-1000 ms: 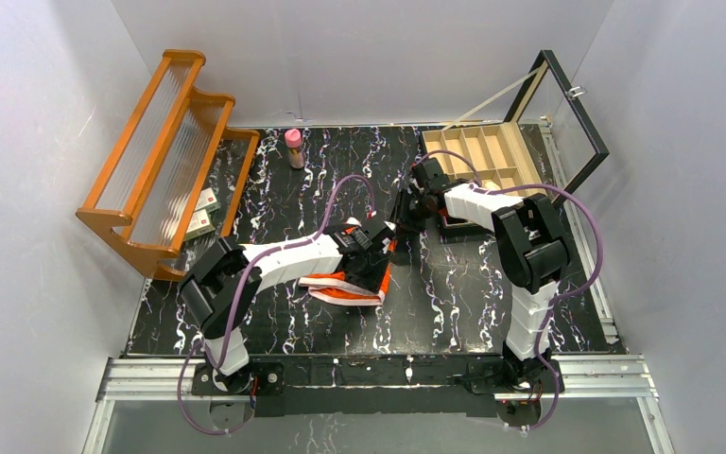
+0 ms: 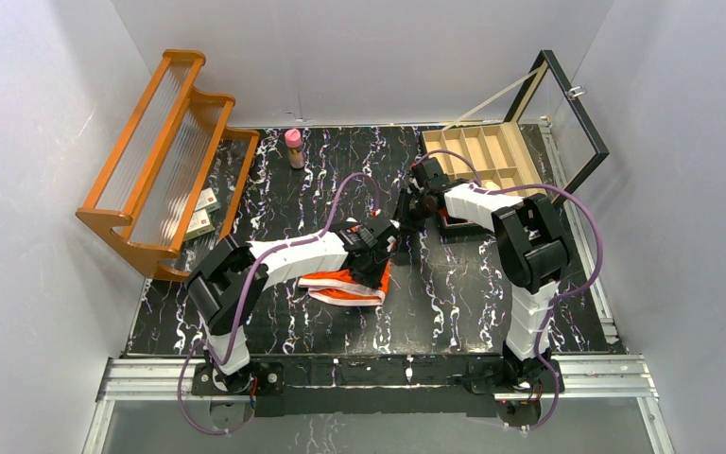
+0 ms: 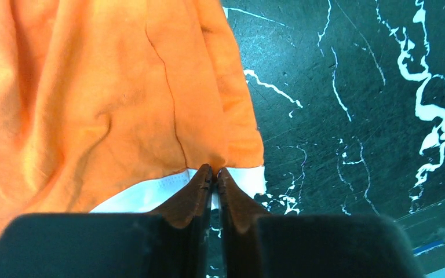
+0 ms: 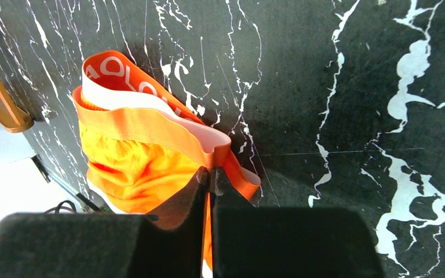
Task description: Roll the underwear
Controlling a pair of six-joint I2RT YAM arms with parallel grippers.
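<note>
The orange underwear (image 2: 345, 295) with white trim lies on the dark marbled table, partly covered by my left arm. In the left wrist view, the narrowed fingertips of my left gripper pinch the cloth at its white hem, close to a corner; a thin gap shows between the fingers lower down. My right gripper is shut on a corner of the orange waistband (image 4: 150, 124), where the cloth creases upward between the fingertips. The waistband stands partly open, with white lettering inside it.
A compartment box (image 2: 482, 151) with its lid raised sits at the back right, close to my right arm. On the left is a wooden shelf (image 2: 175, 156). A pink-capped bottle (image 2: 294, 148) stands at the back. Bare table lies to the front right.
My left gripper and forearm have shifted slightly right over the underwear. The right arm stays almost in place.
</note>
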